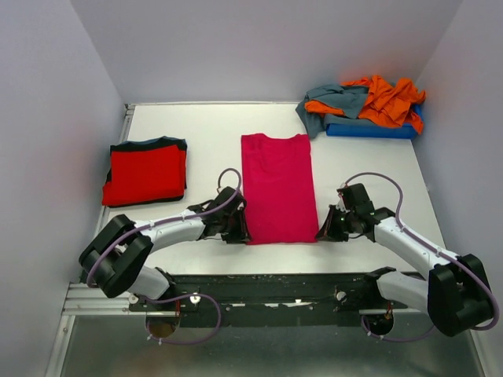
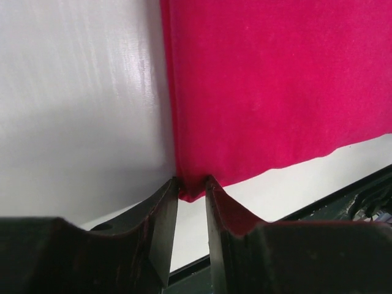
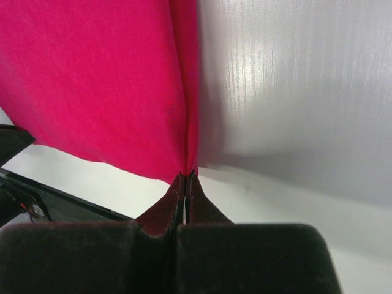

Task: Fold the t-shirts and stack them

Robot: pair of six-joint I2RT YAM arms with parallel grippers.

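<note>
A magenta t-shirt (image 1: pixel 278 188) lies folded lengthwise in the middle of the table. At its bottom-left corner sits my left gripper (image 1: pixel 245 233), its fingertips (image 2: pixel 215 190) part open around the bunched cloth at the corner. My right gripper (image 1: pixel 319 236) is at the bottom-right corner, shut on the edge of the magenta cloth, as the right wrist view shows.
A stack of folded shirts (image 1: pixel 144 171), red on top, lies at the left. A blue bin (image 1: pixel 369 132) heaped with grey and orange shirts (image 1: pixel 391 102) stands at the back right. The table (image 1: pixel 196 126) is clear around the magenta shirt.
</note>
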